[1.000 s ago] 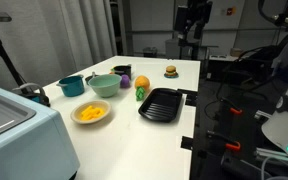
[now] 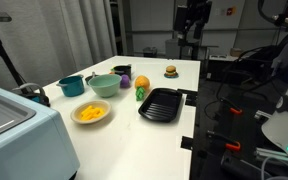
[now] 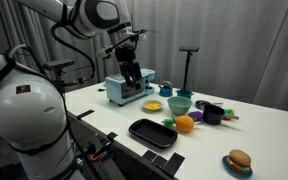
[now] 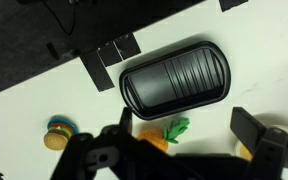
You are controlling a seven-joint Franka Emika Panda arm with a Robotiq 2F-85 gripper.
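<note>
My gripper is open, its two dark fingers far apart in the wrist view with nothing held between them. It hangs high above the white table, and in exterior view 1 the gripper [image 2: 189,48] shows near the top right. Below lies an empty black rectangular tray [image 4: 177,78], ridged on part of its floor. Beside the tray are an orange round object [image 4: 153,138], partly hidden by a finger, and a small green piece [image 4: 177,128]. A burger on a blue plate [image 3: 239,162] sits apart at the table's far end.
A yellow-filled bowl [image 2: 91,112], a green bowl [image 2: 105,84], a teal pot [image 2: 72,86] and a dark pot [image 3: 214,115] stand along the table. A toaster oven [image 2: 29,140] occupies one end. Bare table [image 2: 134,145] lies between the oven and the tray.
</note>
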